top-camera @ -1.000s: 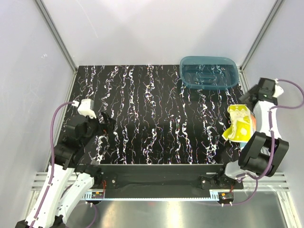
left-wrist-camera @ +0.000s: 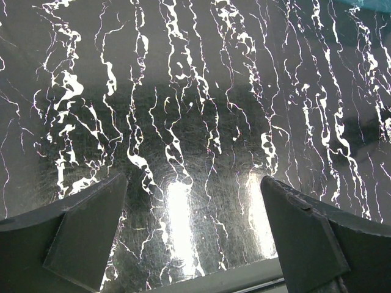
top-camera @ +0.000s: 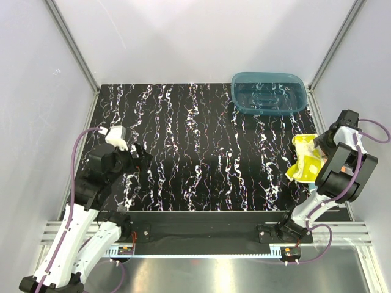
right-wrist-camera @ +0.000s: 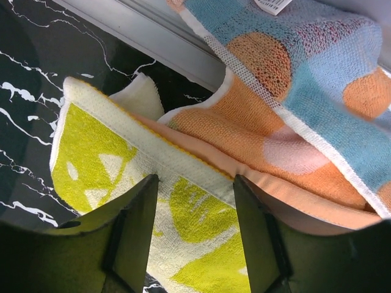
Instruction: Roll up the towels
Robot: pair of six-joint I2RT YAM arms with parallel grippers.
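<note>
A pile of towels lies at the table's right edge: a yellow-and-white towel (top-camera: pixel 303 159) on top, with an orange and blue spotted towel (right-wrist-camera: pixel 283 141) beside and under it in the right wrist view. My right gripper (top-camera: pixel 321 140) is down over the pile. In the right wrist view its fingertips (right-wrist-camera: pixel 142 190) are part open on the yellow towel near its white hem; whether cloth is between them firmly I cannot tell. My left gripper (top-camera: pixel 142 160) hangs open and empty over the left of the table.
An empty teal bin (top-camera: pixel 269 108) stands at the back right. The middle and left of the black marbled table are clear. Walls and metal rails border the table.
My right gripper has moved down and toward the front onto the towel pile. The left arm shifted slightly earlier and is now nearly still.
</note>
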